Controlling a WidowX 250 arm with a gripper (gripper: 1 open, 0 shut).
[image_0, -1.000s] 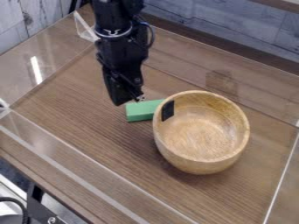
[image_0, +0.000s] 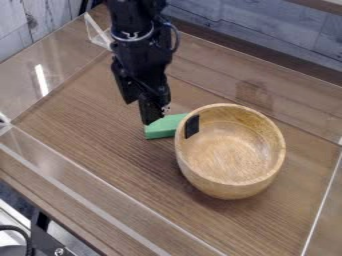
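My black gripper (image_0: 147, 92) hangs in the upper middle over the table, its fingers pointing down, above and left of a green block (image_0: 163, 126). The block lies on the wooden table, against the left side of a round, light wooden bowl (image_0: 230, 160), partly hidden behind its rim. A dark piece (image_0: 190, 124) shows at the bowl's upper-left rim. Whether the fingers are open or shut is hard to make out.
The wooden table (image_0: 80, 150) is bare to the left, at the back and in front of the bowl. A dark cable (image_0: 16, 240) shows at the lower-left corner.
The gripper has shifted slightly, and its fingers now reach a little lower than about a second ago. The block and bowl look unmoved.
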